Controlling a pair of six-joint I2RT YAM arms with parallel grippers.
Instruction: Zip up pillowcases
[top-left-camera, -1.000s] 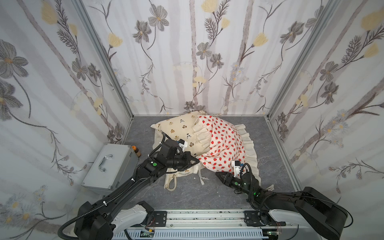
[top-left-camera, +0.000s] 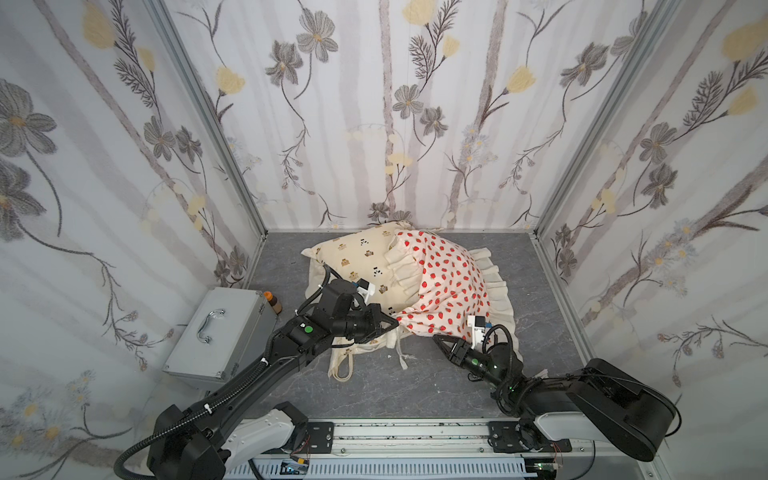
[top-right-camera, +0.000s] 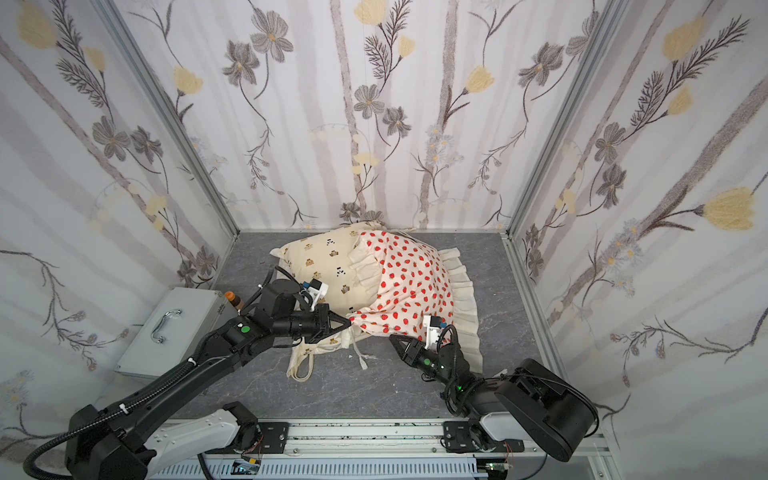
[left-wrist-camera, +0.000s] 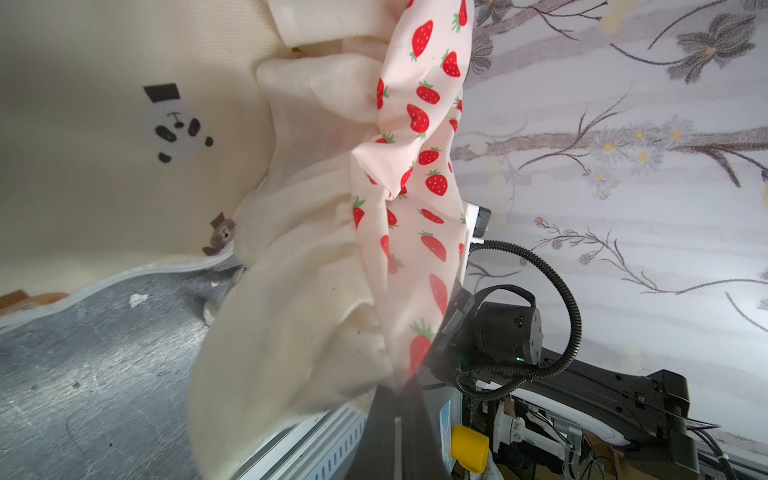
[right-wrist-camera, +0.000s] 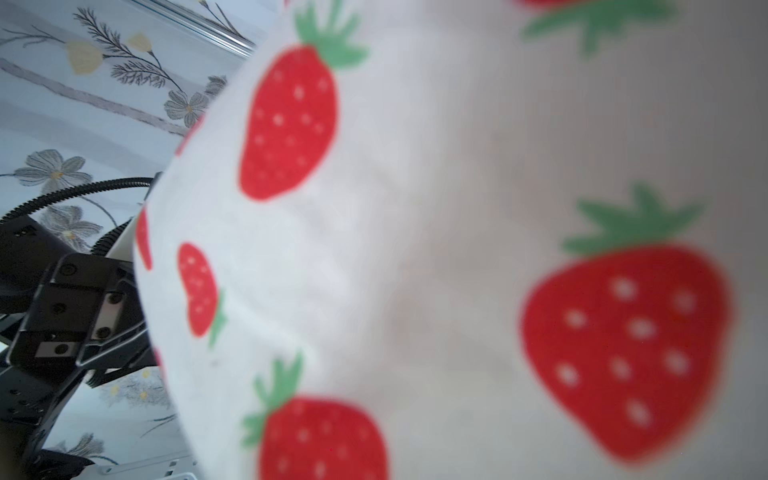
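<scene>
A pillowcase with red strawberries (top-left-camera: 448, 276) and a cream ruffle lies bulging over a cream pillow printed with small animals (top-left-camera: 352, 256). Its near left corner is drawn into my left gripper (top-left-camera: 395, 322). The left wrist view shows the strawberry cloth (left-wrist-camera: 412, 264) running taut down to the shut fingers (left-wrist-camera: 384, 424). At the pillowcase's front edge, low over the floor, is my right gripper (top-left-camera: 438, 340). White strawberry cloth (right-wrist-camera: 448, 240) fills most of the right wrist view and hides that gripper's fingers. No zip or slider can be made out.
On the left stand a silver case (top-left-camera: 216, 332) and an orange-capped bottle (top-left-camera: 273, 301). A pale cord end (top-left-camera: 402, 360) and a cloth loop (top-left-camera: 344, 368) lie near the left gripper. Grey floor (top-left-camera: 400, 392) is bare in front.
My right gripper has shifted slightly away from the front rail, up against the pillowcase's front edge, and its arm has swung. The left arm and its hold on the corner look unchanged.
</scene>
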